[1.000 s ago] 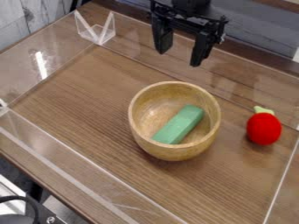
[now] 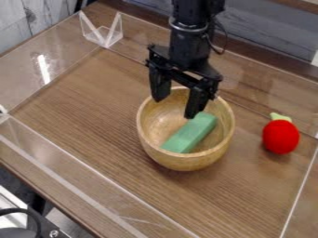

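Note:
A tan bowl (image 2: 158,144) in the middle of the table holds a green oblong object (image 2: 187,136). My black gripper (image 2: 183,89) hangs over the bowl's back part, its two fingers apart and pointing down, with nothing visible between them. A red tomato-like object (image 2: 281,138) with a pale green top lies to the right of the bowl.
A clear wire-like stand (image 2: 104,31) is at the back left. The wooden table (image 2: 77,121) is clear on the left and in front. A dark cable runs at the lower left corner.
My gripper has come forward and down from the back of the table to over the bowl. The bowl, green object and red object look unmoved.

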